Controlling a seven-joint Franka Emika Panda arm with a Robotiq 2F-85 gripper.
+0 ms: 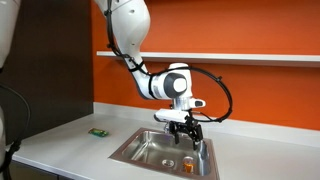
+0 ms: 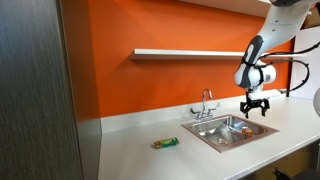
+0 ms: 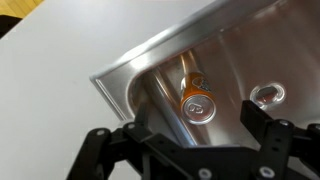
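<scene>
An orange can [image 3: 198, 104] stands in the metal sink [image 1: 137, 160], near one corner, its top facing the wrist camera. Exterior view 1 shows the same orange can [image 1: 187, 164] toward the basin's front right. Above it hangs my gripper [image 1: 184, 134], apart from both can and sink. Its two fingers [image 3: 257, 117] are spread wide in the wrist view, and the can lies between and beyond them without contact. So the gripper is open and empty.
A drain [image 3: 267, 95] lies beside the can, and the sink walls rise around it. The faucet [image 2: 207, 100] stands at the sink's back edge. A green-and-yellow item [image 2: 166, 143] rests on the counter left of the sink. A white shelf [image 2: 200, 52] spans the orange wall.
</scene>
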